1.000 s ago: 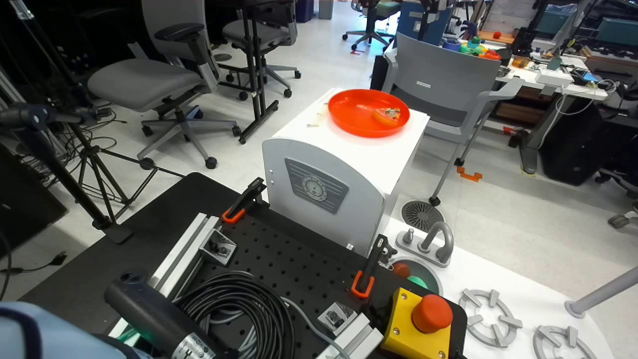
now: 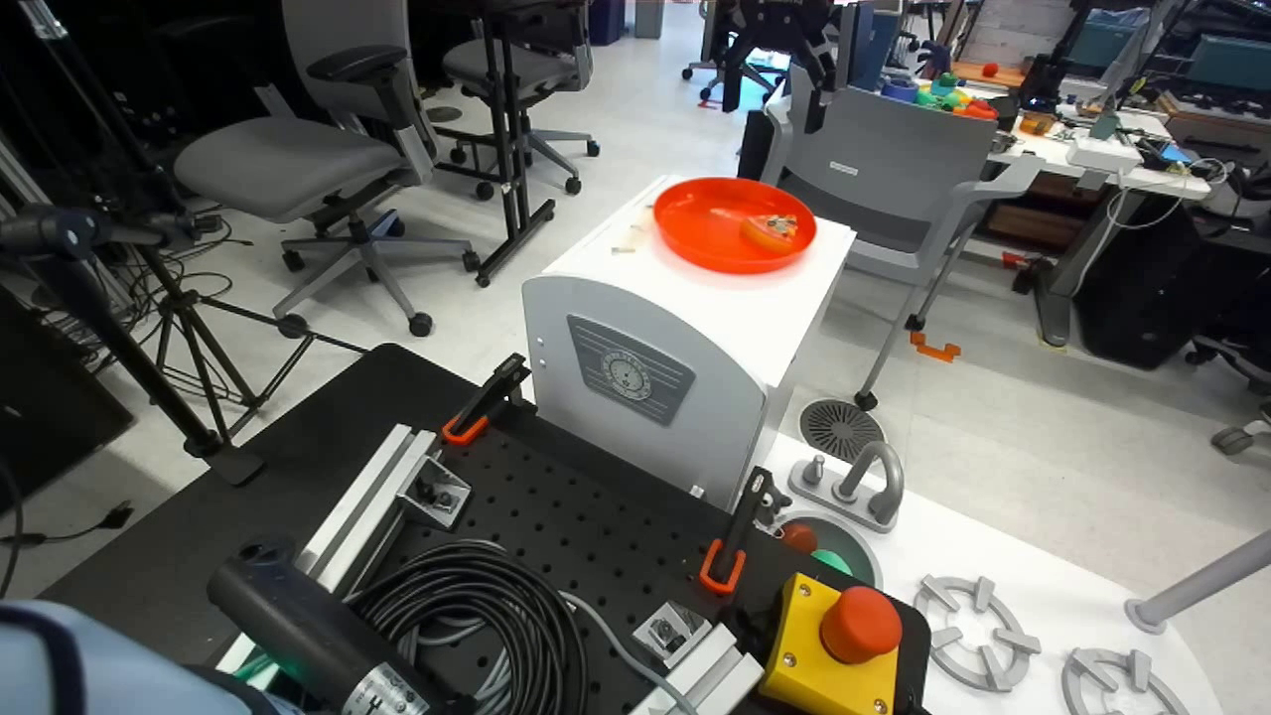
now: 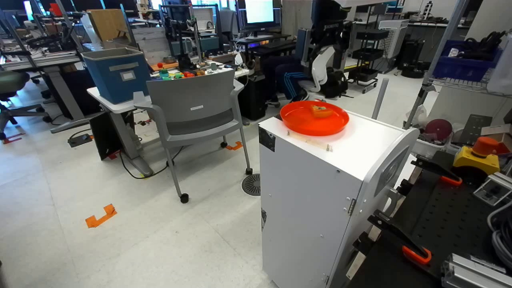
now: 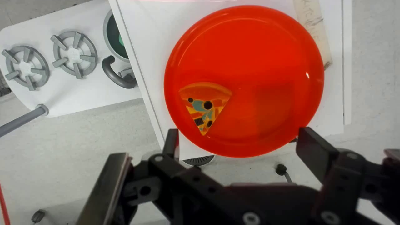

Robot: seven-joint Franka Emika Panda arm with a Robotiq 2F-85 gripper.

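A round red plate (image 4: 262, 52) lies on the white top of a small cabinet. On it rests a pizza slice (image 4: 206, 107) with coloured toppings, left of the plate's middle in the wrist view and its tip toward my gripper. My gripper is open, its dark fingers (image 4: 316, 153) spread wide with nothing held between them. In exterior view 1 the gripper (image 2: 765, 109) hangs high at the top edge, above the plate and apart from it. The same plate (image 3: 307, 125) and slice (image 3: 321, 112) show clearly in exterior view 2.
The white cabinet (image 3: 307, 192) stands beside a black pegboard table (image 2: 572, 500) with clamps and coiled cable. A toy sink faucet (image 2: 882, 477) and stove rings (image 2: 977, 638) are on a white board nearby. A grey chair (image 2: 870, 167) is close behind the cabinet.
The gripper has come lower into the top of exterior view 1, with its spread fingers now showing. Plate and slice have stayed in place.
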